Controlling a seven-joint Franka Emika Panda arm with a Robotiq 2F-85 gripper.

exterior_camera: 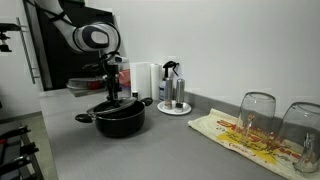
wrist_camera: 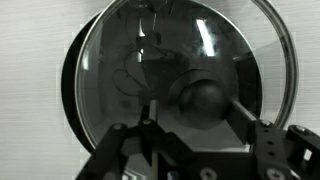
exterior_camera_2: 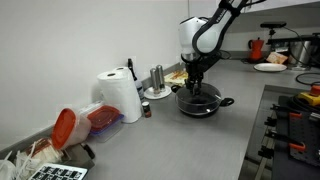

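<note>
A black two-handled pot (exterior_camera: 120, 122) stands on the grey counter, also seen in exterior view 2 as the dark pot (exterior_camera_2: 200, 107). Over its mouth lies a clear glass lid (wrist_camera: 130, 45) with a dark round knob (wrist_camera: 203, 103). From above, the lid looks off-centre, with a dark crescent of pot showing past its left edge. My gripper is open right above the lid, one finger to either side of the knob. Whether the pads touch the knob cannot be made out.
Behind the pot stand a white paper roll (exterior_camera_2: 118, 97) and a plate (exterior_camera: 174, 108) with bottles and shakers. Two glass jars (exterior_camera: 257, 113) rest on a patterned yellow cloth (exterior_camera: 225, 132) at the right. The front counter is clear.
</note>
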